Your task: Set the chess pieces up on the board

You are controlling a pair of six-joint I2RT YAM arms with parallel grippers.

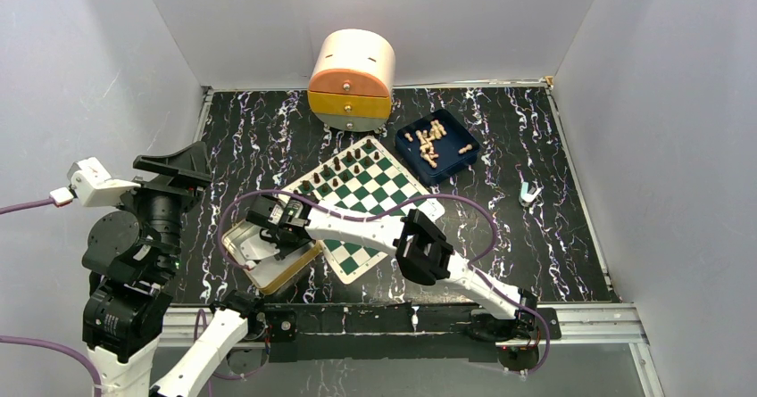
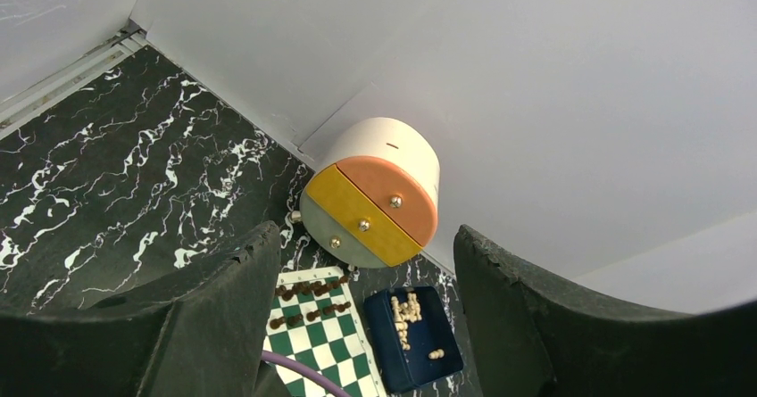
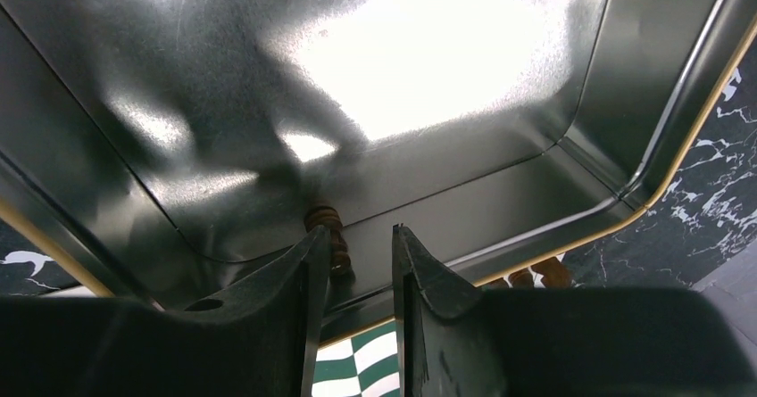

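The green-and-white board [image 1: 384, 183] carries dark pieces along its upper-left side. My right gripper is low over the gold-rimmed metal tray [image 1: 295, 272], beside the board, its fingers open a little. A single dark chess piece [image 3: 326, 227] lies in that tray just behind the fingertips, partly hidden by one finger. In the top view my right arm covers part of board and tray. My left gripper is raised at the left, open and empty.
A navy tray [image 1: 437, 174] of light pieces sits right of the board. A drawer box [image 1: 351, 67] stands at the back. A small pale object [image 1: 528, 194] lies on the right, where the table is otherwise clear.
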